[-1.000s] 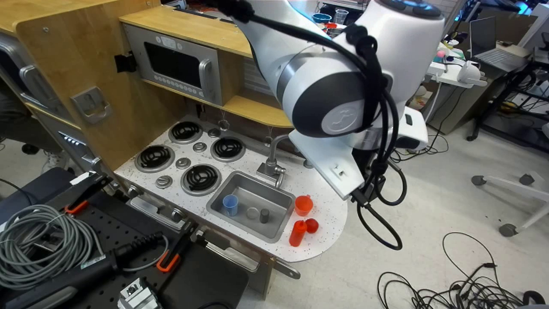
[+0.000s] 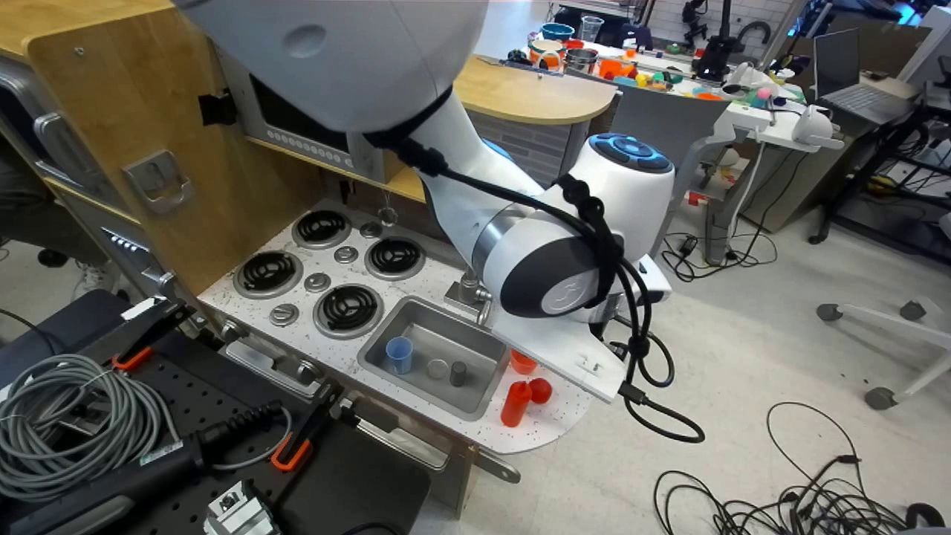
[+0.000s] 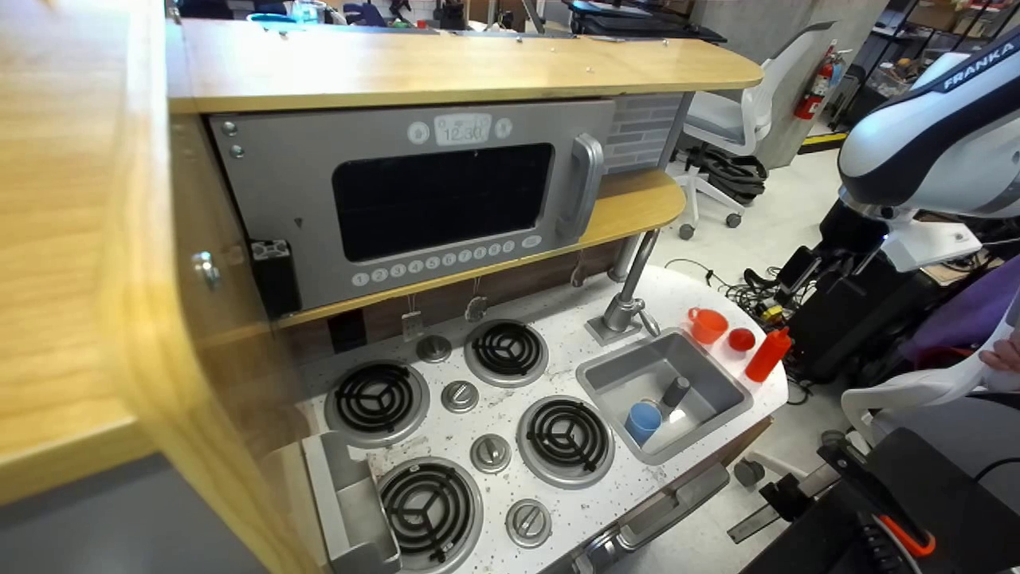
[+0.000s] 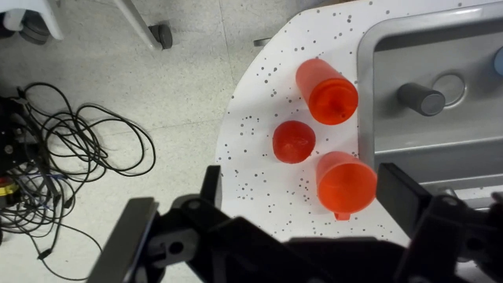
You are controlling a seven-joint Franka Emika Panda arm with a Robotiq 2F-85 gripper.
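My gripper hangs above the right end of the counter, its fingers wide apart with nothing held between them. Below it in the wrist view stand an orange cup (image 4: 346, 186), nearer the right finger, a red ball (image 4: 293, 141) and a red bottle (image 4: 326, 92) just beyond. In exterior view 2 the same cup (image 3: 708, 325), ball (image 3: 741, 340) and bottle (image 3: 767, 355) form a row right of the sink. The arm hides most of the cup (image 2: 522, 361) in exterior view 1.
A grey sink (image 3: 612, 378) holds a blue cup (image 3: 643, 421) and a small grey cylinder (image 3: 676, 391). The faucet (image 3: 629, 296) rises behind it. Several black burners (image 3: 566, 435) lie to the left. Beyond the counter's rounded edge is open floor.
In exterior view 1 the arm has come lower and to the left, now covering the faucet and most of the orange cup. The objects on the counter have not moved.
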